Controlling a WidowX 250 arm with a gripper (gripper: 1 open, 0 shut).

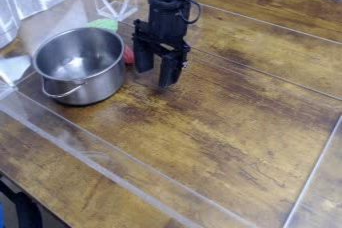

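Observation:
My black gripper (159, 60) hangs down from the top centre of the camera view, low over the wooden table (234, 122), just right of a steel pot (80, 67). A small red object (128, 54) lies between the pot and the gripper, partly hidden by the gripper. The fingers are dark and open.
A green item (104, 23) lies behind the pot, and a white object (14, 69) is at the left edge. The right and front of the table are clear.

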